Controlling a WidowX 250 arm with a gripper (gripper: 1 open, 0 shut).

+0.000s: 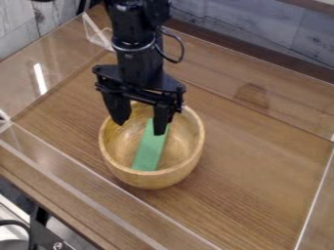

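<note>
A black robot gripper point(140, 114) hangs over a round tan bowl point(177, 170) in the camera view, its two fingers apart above the bowl's back part. A green oblong object point(148, 148) lies inside the bowl, partly behind the right finger. The gripper is open, and I see nothing held between its fingers.
The wooden table point(248, 186) is clear to the right and at the left of the bowl. A grey marbled wall runs along the back. A black cable lies at the lower left edge, off the tabletop.
</note>
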